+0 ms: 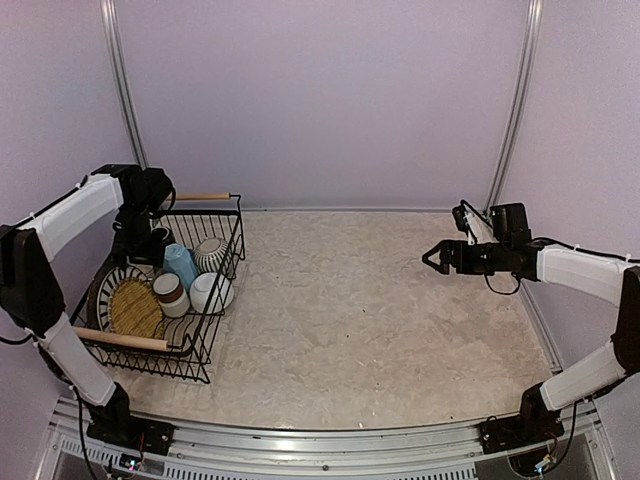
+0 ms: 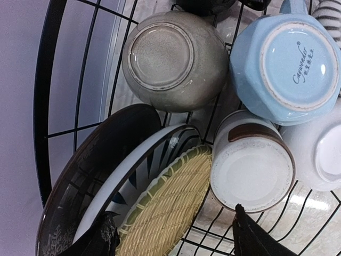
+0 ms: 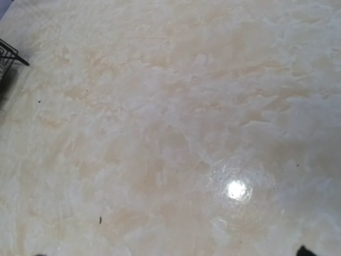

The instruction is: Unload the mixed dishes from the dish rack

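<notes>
The black wire dish rack point(image 1: 208, 345) stands at the left of the table. My left gripper is open above the dishes, its fingers empty, with the woven tray point(image 2: 170, 202) below in the gap. Left of that tray lean a striped plate point(image 2: 136, 184) and a dark plate point(image 2: 101, 154). Upside down beside them are a grey cup point(image 2: 173, 58), a white-and-brown cup point(image 2: 253, 165), a light blue cup point(image 2: 287, 64) and a white bowl point(image 2: 319, 149). A striped bowl point(image 1: 210, 254) sits at the rack's right. My right gripper point(image 1: 437, 258) stands open over bare table.
The rack has wooden handles, front point(image 1: 120, 339) and back point(image 1: 200, 196). A black cup point(image 2: 208, 4) shows at the upper edge of the left wrist view. The tabletop point(image 1: 350, 320) between rack and right arm is clear.
</notes>
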